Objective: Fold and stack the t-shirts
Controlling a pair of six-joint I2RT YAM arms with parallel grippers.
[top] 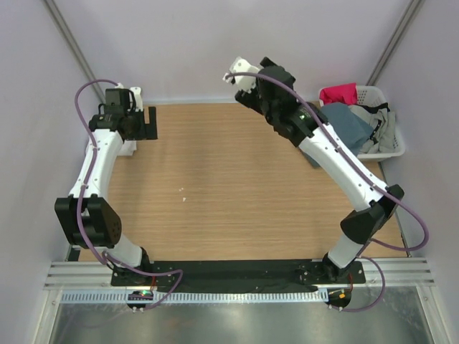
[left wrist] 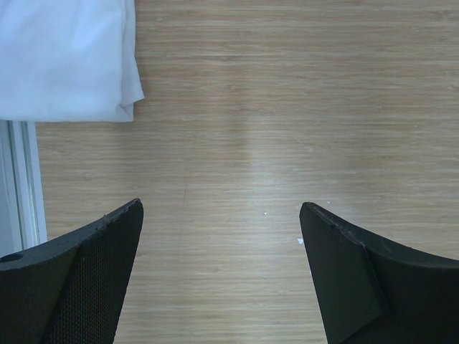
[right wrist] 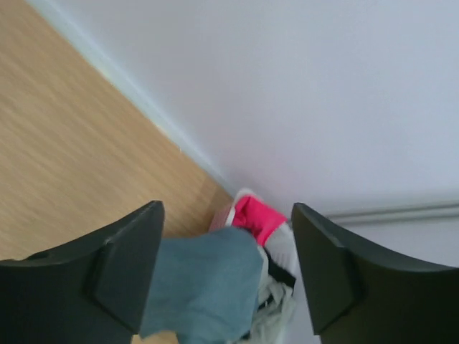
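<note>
At the table's left, my left gripper (top: 140,123) stands open above the bare wood, near a folded white cloth (left wrist: 64,57). My right gripper (top: 254,86) is raised high at the back centre-right, its fingers apart with nothing visible between them. Beyond it, a dark teal cloth (right wrist: 204,287) drapes from the white laundry basket (top: 387,150) at the back right, where a red cloth (top: 337,93) and grey and black garments (top: 381,129) also lie.
The wooden table (top: 215,186) is clear through its middle and front. Walls border it at the back and on both sides.
</note>
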